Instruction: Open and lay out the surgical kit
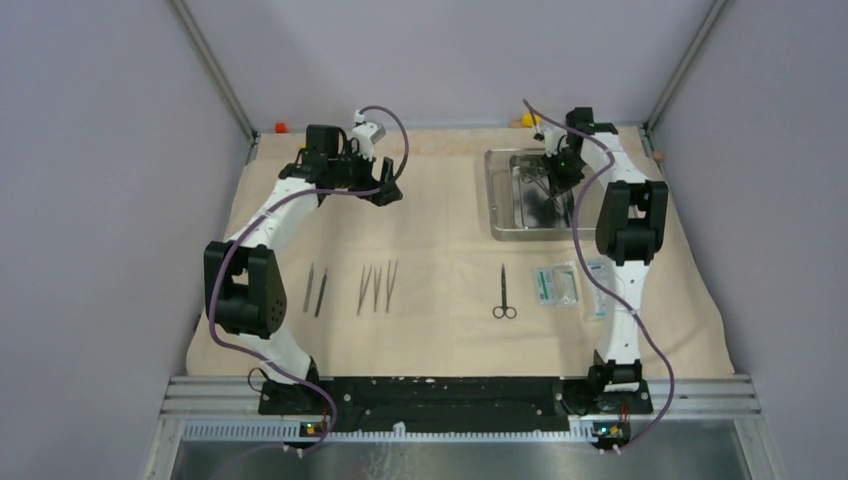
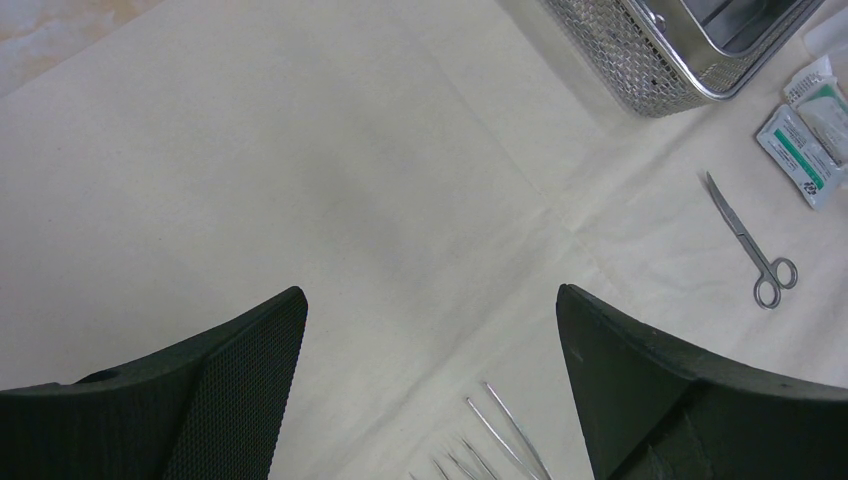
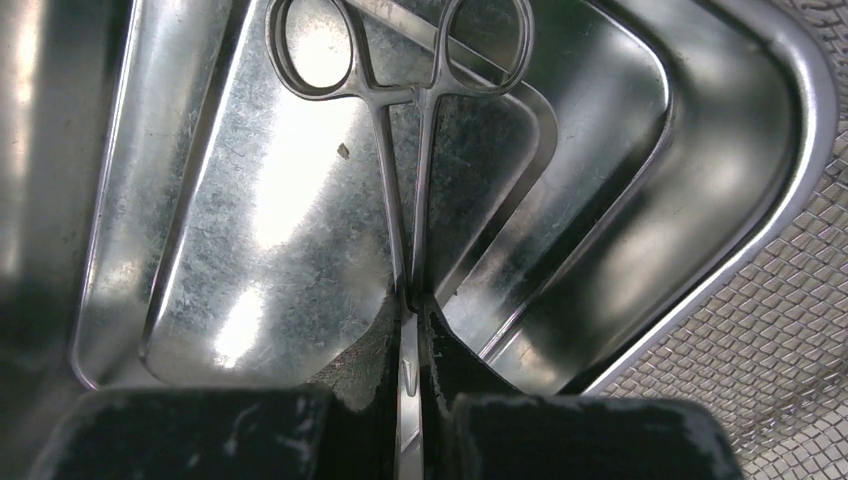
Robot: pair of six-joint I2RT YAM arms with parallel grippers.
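In the right wrist view, a ring-handled clamp (image 3: pixel 388 160) lies over the inner steel tray (image 3: pixel 300 200), handles away from me. My right gripper is shut on its narrow shank near the joint, one black fingertip on each side. The clamp's tip shows in the slim gap between the fingers. From above, this gripper (image 1: pixel 552 190) reaches down inside the wire-mesh basket (image 1: pixel 490 200). On the left, my other gripper (image 1: pixel 390 190) hovers above bare cloth, open and empty, its fingers (image 2: pixel 240 380) wide apart.
On the cloth lie scissors (image 1: pixel 503 292), several tweezers (image 1: pixel 377 288) and two slim handles, one being a dark handle (image 1: pixel 321 293). Wrapped packets (image 1: pixel 557 286) sit in front of the basket, close to the right arm. The cloth's middle is clear.
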